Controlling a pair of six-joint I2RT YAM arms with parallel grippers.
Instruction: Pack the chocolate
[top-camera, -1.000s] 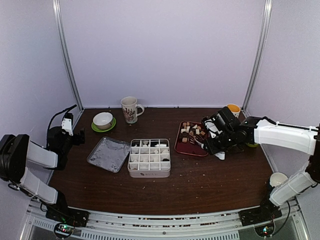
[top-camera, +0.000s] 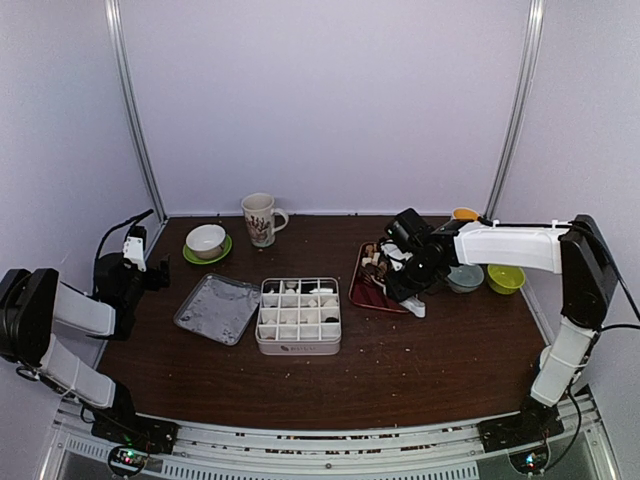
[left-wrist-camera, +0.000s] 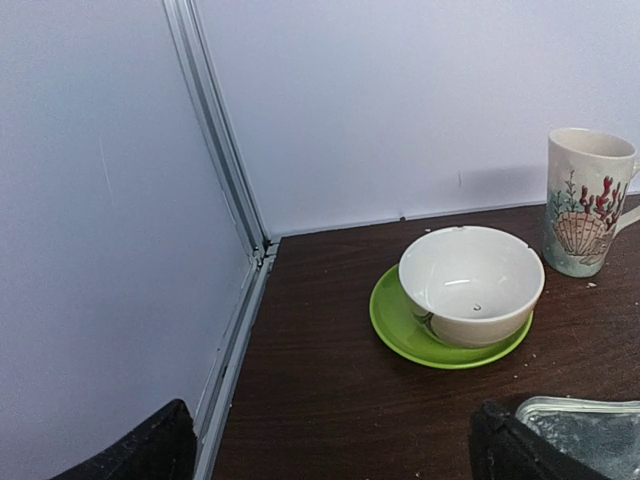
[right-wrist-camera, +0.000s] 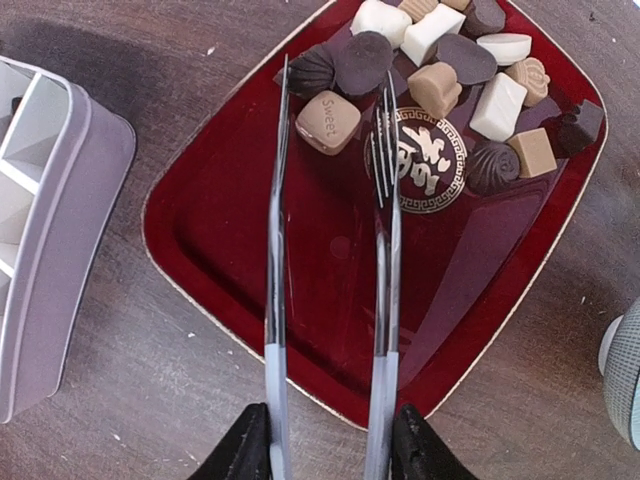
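Observation:
A red tray (right-wrist-camera: 210, 240) holds dark, white and brown chocolates at its far end. My right gripper, fitted with long metal tongs, is open over it, the tips either side of a square "Sweet" chocolate (right-wrist-camera: 328, 124) and near a dark chocolate (right-wrist-camera: 363, 62). In the top view a white compartment box (top-camera: 298, 345) with some filled cells sits left of the tray. My left gripper (top-camera: 150, 272) stands open at the left edge; its wrist view shows nothing between its fingers.
A grey tray (top-camera: 215, 310) lies left of the box. A bowl (top-camera: 206, 238) on a green saucer and a mug (top-camera: 258, 220) stand at the back left. Bowls (top-camera: 505, 279) and an orange-lined cup (top-camera: 464, 214) are at the right. The front of the table is clear.
My right arm has moved leftward and slightly up in the top view, further over the red tray. The left arm has not moved.

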